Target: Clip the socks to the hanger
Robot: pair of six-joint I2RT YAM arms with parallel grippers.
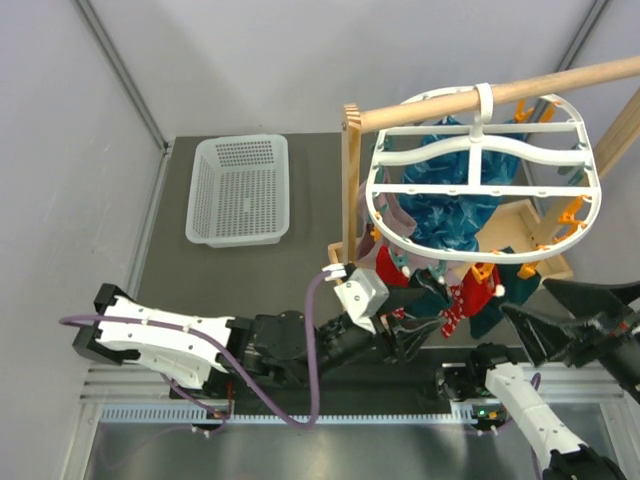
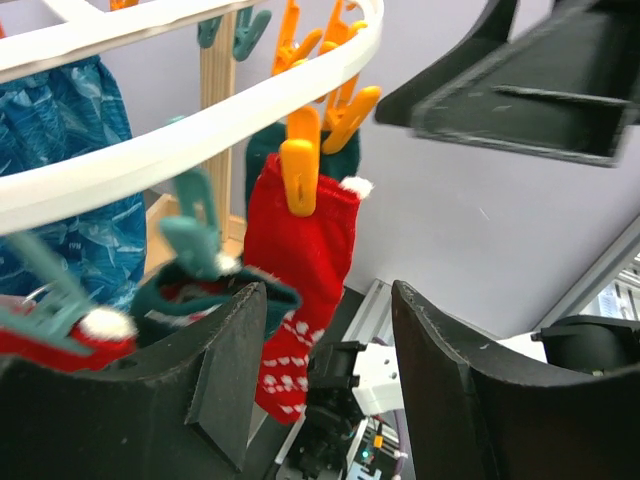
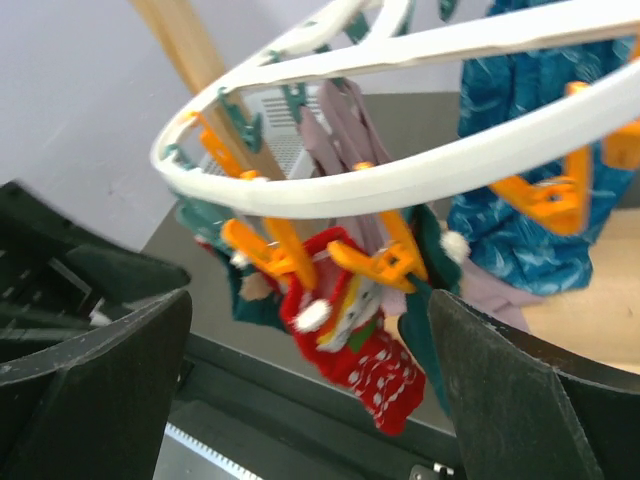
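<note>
The white round hanger (image 1: 478, 187) hangs from a wooden rail, its rim lined with orange and teal clips. In the left wrist view, an orange clip (image 2: 300, 165) grips the top of a red sock (image 2: 300, 225); a dark green cuff (image 2: 210, 300) hangs by a teal clip. The right wrist view shows a red patterned sock (image 3: 375, 365) under orange clips. My left gripper (image 1: 432, 305) stands open below the hanger's front, nothing held. Apart from the rim at front right, my right gripper (image 1: 527, 298) is open and empty. Some socks are partly hidden.
A wooden post (image 1: 351, 190) and a wooden base tray (image 1: 512, 230) frame the hanger. Shiny blue cloth (image 1: 450, 205) and pinkish cloth (image 3: 345, 130) also hang from it. An empty white basket (image 1: 238, 190) sits at left, with bare table beside it.
</note>
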